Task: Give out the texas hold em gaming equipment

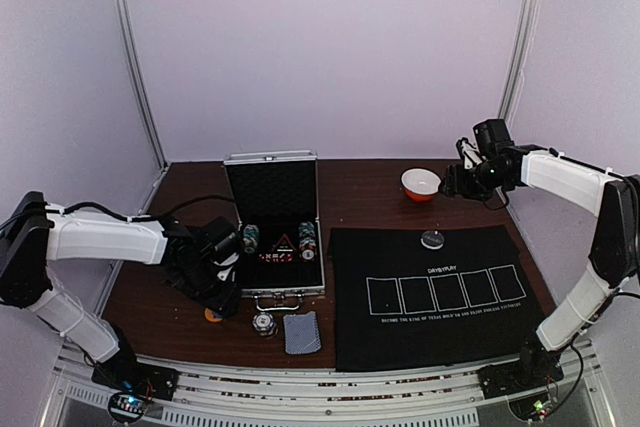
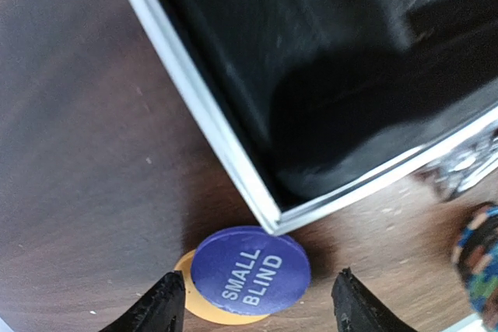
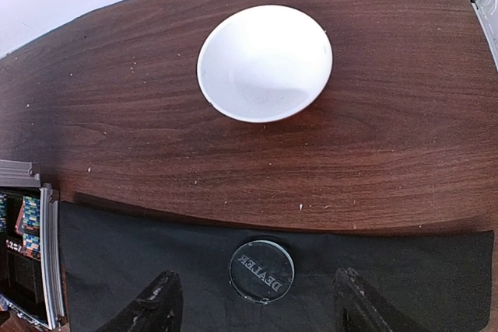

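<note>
In the left wrist view a blue SMALL BLIND button [image 2: 250, 270] rests on a yellow disc [image 2: 204, 309], beside the case's corner. My left gripper is open around them, fingertips at either side. The open aluminium case [image 1: 275, 267] holds chip stacks and other pieces. My right gripper is open and empty, raised at the right; beneath its view a clear DEALER disc [image 3: 261, 271] lies on the black mat [image 1: 440, 337].
A white-and-red bowl [image 1: 420, 183] stands at the back right. Stacked chips [image 1: 264, 324] and a patterned card deck [image 1: 302, 333] lie before the case. The table's back is mostly clear.
</note>
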